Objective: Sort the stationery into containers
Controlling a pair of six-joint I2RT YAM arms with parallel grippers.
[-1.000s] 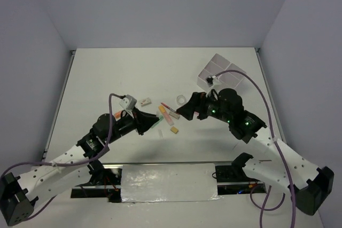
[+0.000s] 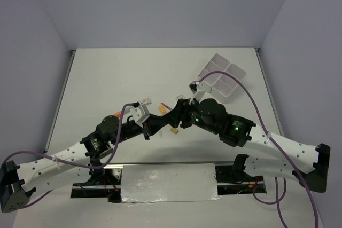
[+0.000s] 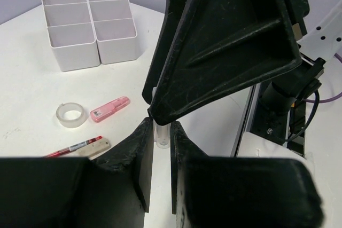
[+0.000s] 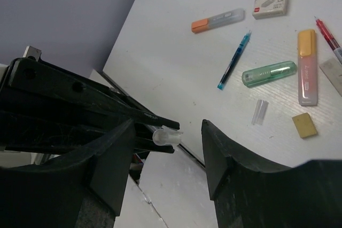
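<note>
My left gripper is shut on a small clear cylindrical item, held upright, whose end (image 4: 167,136) shows in the right wrist view. My right gripper stands part open around that item, its fingers close against the left gripper's tips; whether they touch it is unclear. On the table lie highlighters (image 4: 307,68), a green item (image 4: 269,73), a blue pen (image 4: 234,60), a red pen (image 4: 328,38), an eraser box (image 4: 270,6), a yellow block (image 4: 304,125), tape (image 3: 70,115) and a pink item (image 3: 109,109).
A white divided container (image 2: 220,59) stands at the back right of the table, behind the right arm. The table's back left is clear. Grey walls (image 2: 43,89) border the table.
Both arms have moved toward each other at the table's centre; my right gripper has come left to meet the left one, which has shifted slightly right.
</note>
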